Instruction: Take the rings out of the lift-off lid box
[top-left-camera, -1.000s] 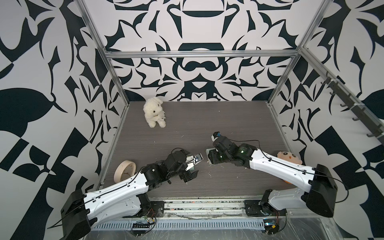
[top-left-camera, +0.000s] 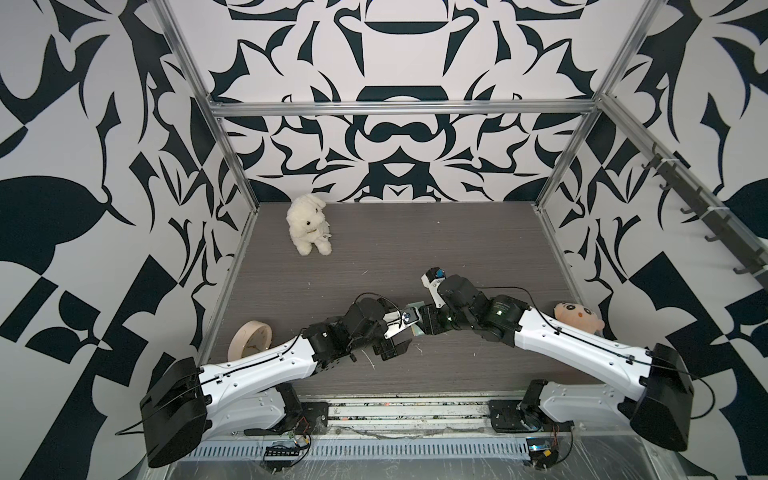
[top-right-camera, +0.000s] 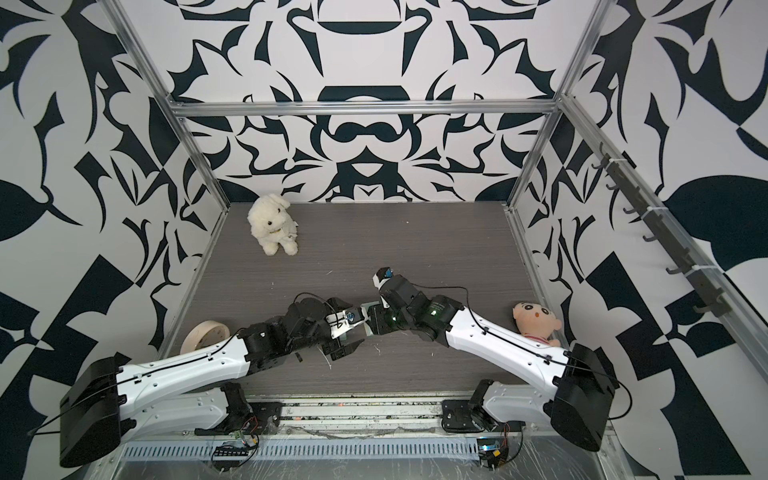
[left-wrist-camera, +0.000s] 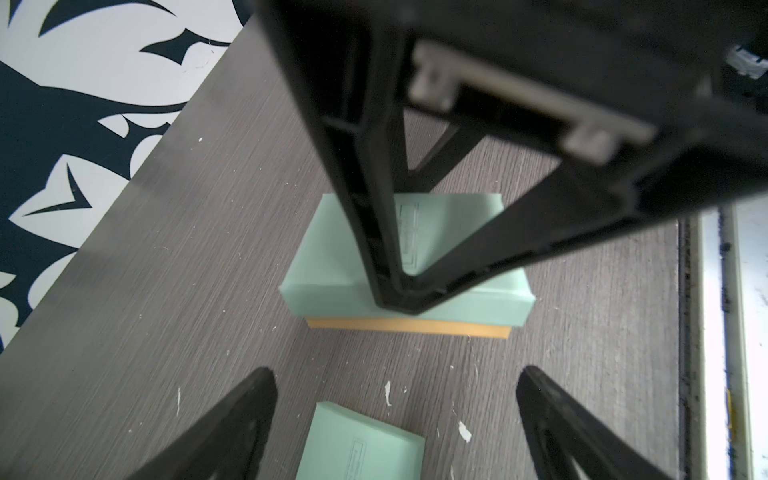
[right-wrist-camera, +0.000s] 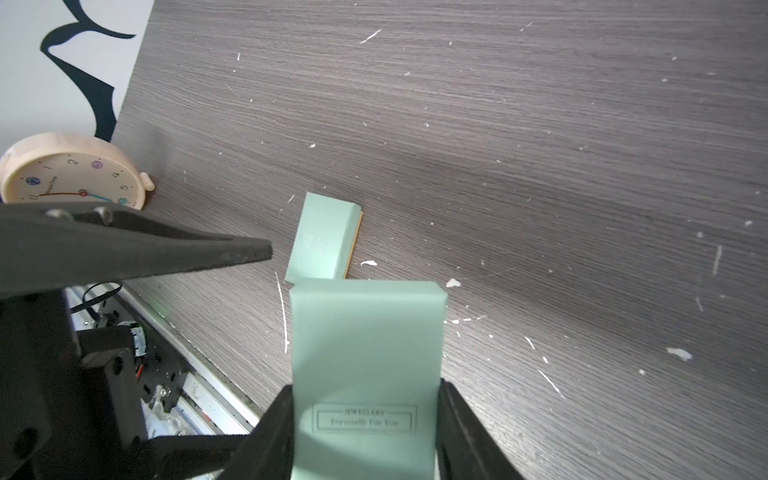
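A mint jewelry box (right-wrist-camera: 368, 360) with an orange band under its lid is held by my right gripper, shut on it, facing my left arm. In the left wrist view, this box (left-wrist-camera: 336, 264) hangs just ahead of my left gripper, whose fingers stand apart with nothing visible gripped between them. A second mint box lies on the table below, also seen in the left wrist view (left-wrist-camera: 356, 452). Any rings inside are hidden.
A white plush dog (top-left-camera: 308, 225) sits at the back left, a round wooden clock (top-left-camera: 249, 340) at the front left, and a pink doll (top-left-camera: 577, 317) at the right. The dark table (top-left-camera: 400, 240) is otherwise clear toward the back.
My left arm has moved inward since about a second ago, bringing my grippers close together over the front middle of the table, with the box in the right one.
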